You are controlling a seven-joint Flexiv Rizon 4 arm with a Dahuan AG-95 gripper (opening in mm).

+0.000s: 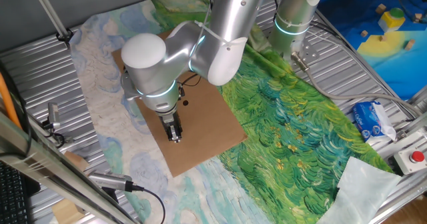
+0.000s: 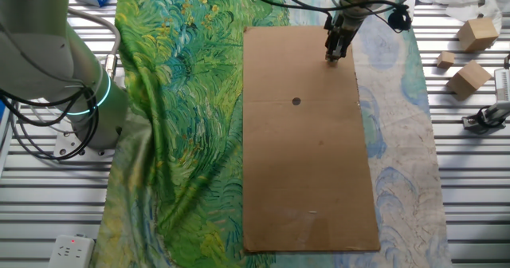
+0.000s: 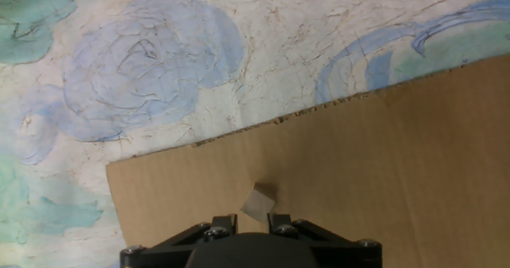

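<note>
Low over the cardboard sheet (image 2: 307, 172), near one end of it, my gripper points downward. A small pale brown block (image 3: 258, 205) lies at its fingertips in the wrist view, its lower part reaching into the space between them and a shadow beside it. The block sits turned at an angle to the fingers. Whether the fingers (image 3: 280, 222) press on it or only stand around it cannot be told. From outside, the gripper (image 1: 175, 139) hides most of that spot.
A dark round spot (image 2: 296, 101) marks the cardboard. Wooden blocks (image 2: 477, 33) stand off the painted cloth (image 2: 187, 68), on the slatted table. A blue packet (image 1: 373, 121) and a red button box (image 1: 416, 157) are at the far right. Most of the cardboard is bare.
</note>
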